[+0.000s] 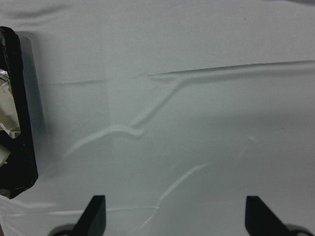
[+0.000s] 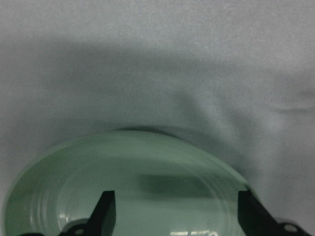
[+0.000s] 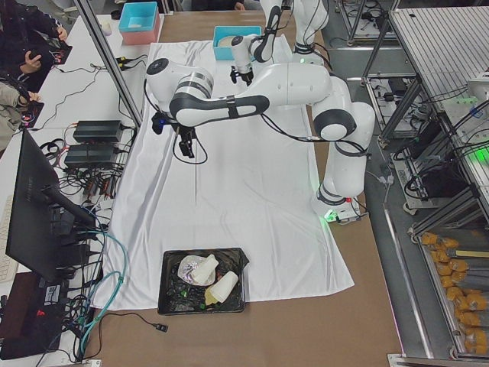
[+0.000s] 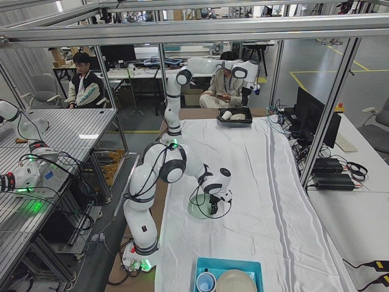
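A pale green plate [image 2: 147,196] lies on the white cloth; my right gripper is open just over it, one fingertip at its rim, and it is partly hidden by that arm in the camera right view [image 4: 199,208]. My left gripper hangs open high over bare cloth, nothing between its fingers. A black tray [image 3: 179,302] holding crumpled cups and wrappers stands at the cloth's end, also at the edge of the left wrist view.
A blue bin [image 4: 255,272] with a cup and a beige plate stands at the cloth's opposite end. The middle of the cloth is clear. A monitor [image 3: 30,206] and cables line one side.
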